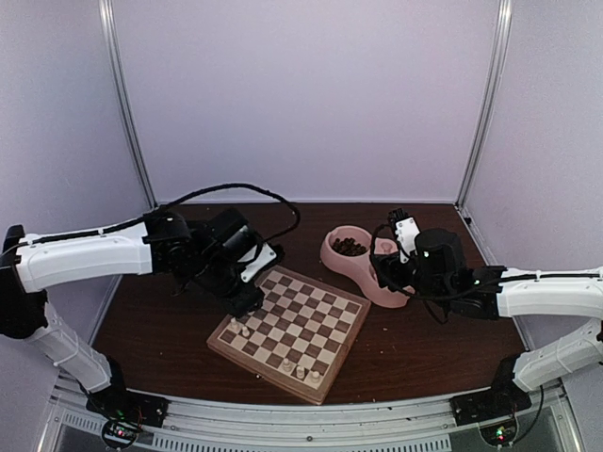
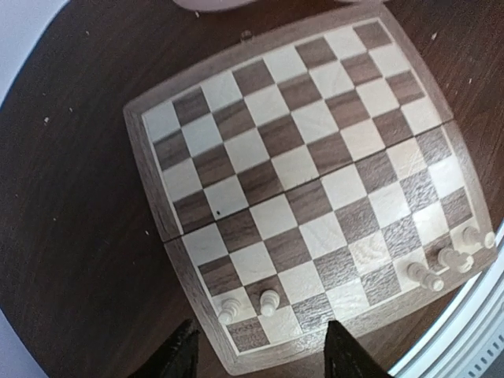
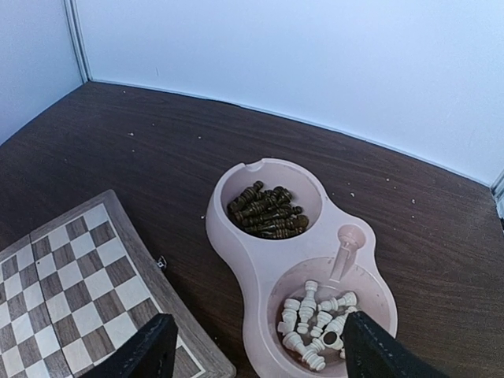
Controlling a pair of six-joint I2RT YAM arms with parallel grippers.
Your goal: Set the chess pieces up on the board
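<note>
The wooden chessboard (image 1: pixel 300 325) lies turned at an angle on the dark table. Two white pieces, a taller one (image 2: pixel 269 302) and one beside it (image 2: pixel 228 311), stand near one corner. Three more white pieces (image 2: pixel 455 258) stand along the same edge at its other end. Over the first corner, above the board, my left gripper is open, nothing between its fingers. My right gripper is open too, empty, near the pink two-bowl holder (image 3: pixel 256 268). Its front bowl holds several loose white pieces (image 3: pixel 305 327); dark pieces (image 3: pixel 268 213) fill the back bowl.
Bare table (image 1: pixel 151 348) lies left of the board, and more is free behind the holder. A small metal clasp (image 3: pixel 161 262) sticks out from the board's edge. White walls enclose the back and sides.
</note>
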